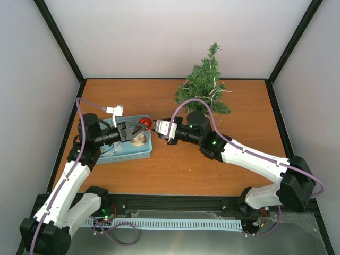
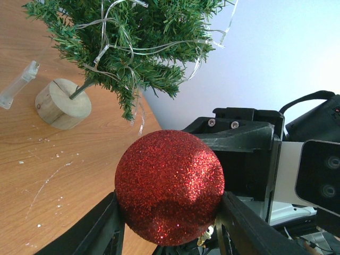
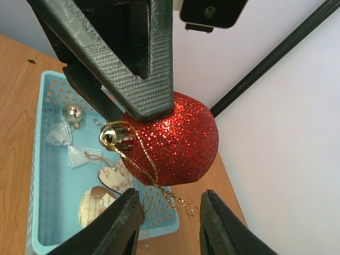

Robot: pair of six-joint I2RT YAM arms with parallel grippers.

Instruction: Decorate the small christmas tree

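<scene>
My left gripper [image 1: 141,128] is shut on a red glitter ball [image 2: 170,186], held up over the far-right part of the blue basket. From the ball's gold cap [image 3: 114,137] hangs a gold string loop [image 3: 169,197]. My right gripper faces the ball from the right, fingers apart, with the string's loose end showing between the fingertips; whether they touch it I cannot tell. The small green tree [image 1: 203,82] stands at the back right of the table, clear wire wound through its branches, on a round wooden base [image 2: 62,103].
Inside the blue basket [image 3: 36,175] lie a gold ball [image 3: 73,113], a whitish bow [image 3: 74,146] and wooden ornaments [image 3: 116,177]. A clear plastic piece [image 2: 18,85] sits near the tree's base. Bare table [image 1: 175,175] stretches across the front.
</scene>
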